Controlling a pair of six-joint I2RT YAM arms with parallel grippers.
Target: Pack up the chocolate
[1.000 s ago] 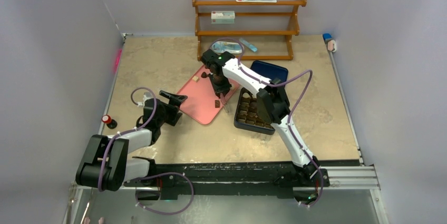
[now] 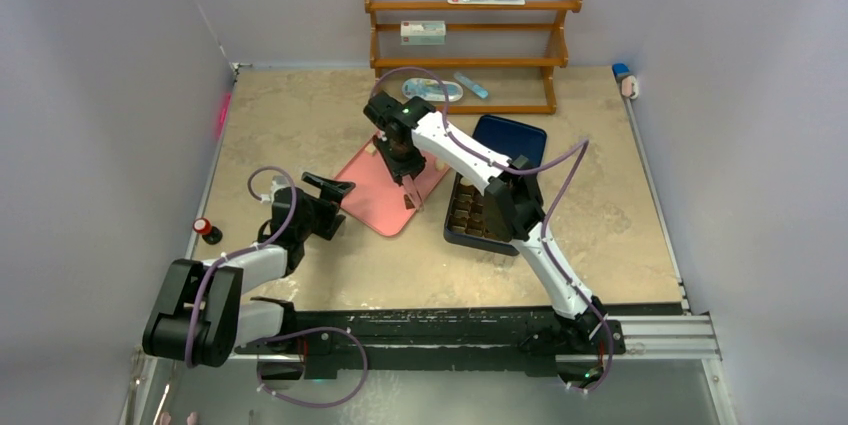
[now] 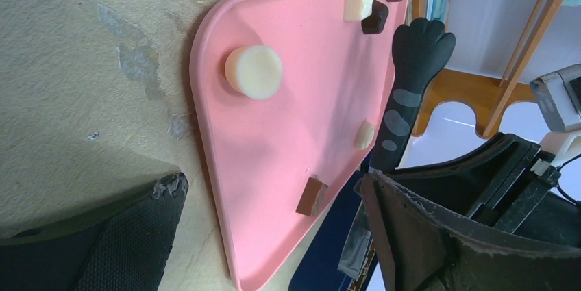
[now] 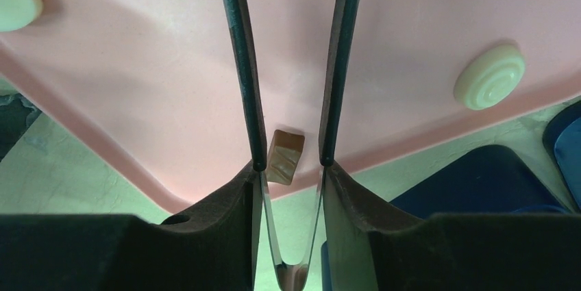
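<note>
A pink tray (image 2: 375, 200) holds white and brown chocolates, among them a white round piece (image 3: 253, 72), a white oval piece (image 4: 489, 77) and a brown square (image 4: 285, 157). My right gripper is part open over the tray, holding dark tongs with paw-shaped tips, their shiny joined end near the brown square as seen in the right wrist view, with no grip on the square. My left gripper (image 2: 335, 200) stands open at the tray's left edge, nothing between its fingers. The dark box (image 2: 455, 237) with brown compartments lies right of the tray, partly under the right arm.
A blue lid (image 2: 520, 135) lies behind the box. A wooden rack (image 2: 470, 60) stands along the back wall. A small red-capped bottle (image 2: 208, 230) is at the far left. The table's right side is clear.
My right gripper has moved a little left, over the brown square. The left arm has stayed still.
</note>
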